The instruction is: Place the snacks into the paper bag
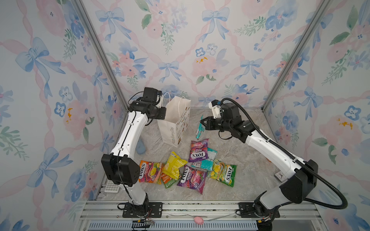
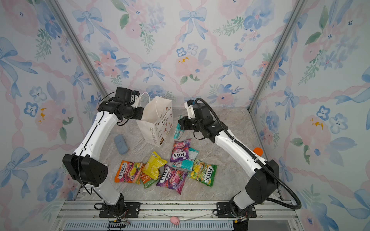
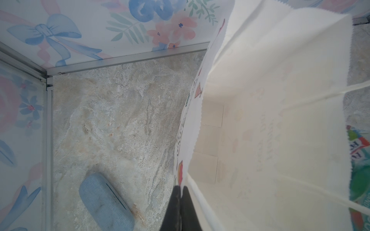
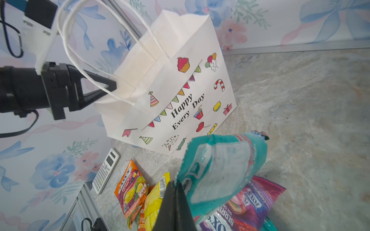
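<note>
The white paper bag [image 1: 168, 131] stands upright and open at the top, its inside empty in the left wrist view. My left gripper is shut on its near rim. To the right of the bag, my right gripper is shut on the edge of a teal snack pack [image 4: 227, 165], which hangs clear of the table. On the table lie two purple packs [image 1: 198, 149] [image 1: 192, 179], a yellow pack [image 1: 174, 165], an orange pack [image 1: 150, 171], a green-and-yellow pack [image 1: 223, 172], another teal pack [image 1: 206, 163] and a partly covered orange-green pack [image 1: 168, 180].
A blue-grey case [image 2: 121, 144] lies left of the bag. A white calculator [image 4: 106, 171] is at the left front edge. The bag's handle loops [image 4: 127, 28] rise above its mouth. The table right of the bag is clear.
</note>
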